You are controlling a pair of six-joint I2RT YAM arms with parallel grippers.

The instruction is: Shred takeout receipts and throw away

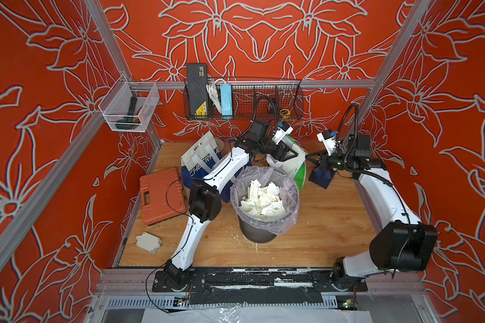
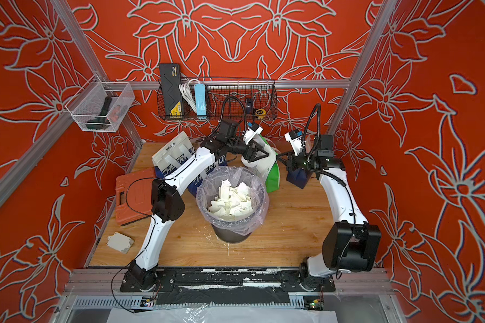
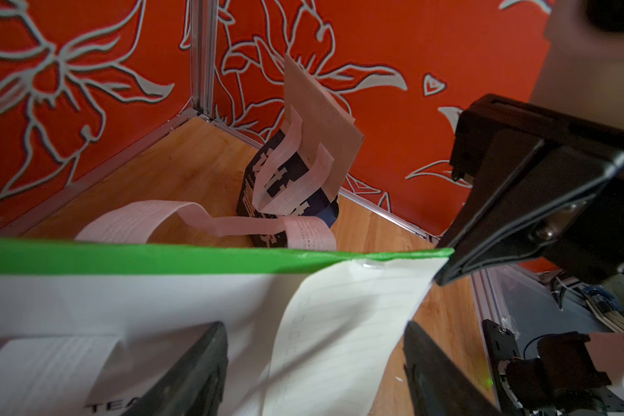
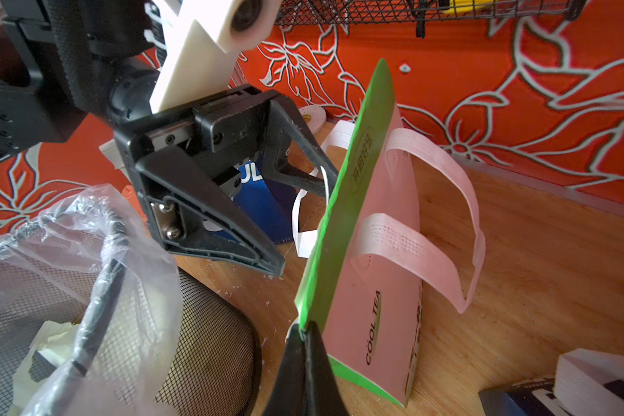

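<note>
A white takeout bag (image 4: 374,319) with green edges and the words COOL TEA stands tilted behind the bin. A white paper slip, seemingly the receipt (image 3: 339,339), hangs on its face at the green top edge. My left gripper is open at that face, its blurred fingers (image 3: 423,360) on either side of the slip. My right gripper is shut on the bag's top corner, which is thin between the fingertips. A mesh bin (image 4: 215,346) with a clear liner holds torn white paper (image 1: 262,200).
A blue-and-white bag (image 1: 199,161) stands left of the bin and a dark blue bag (image 1: 321,176) lies at the right. An orange case (image 1: 161,199) and a small white box (image 1: 148,242) lie at left. The front right table is clear.
</note>
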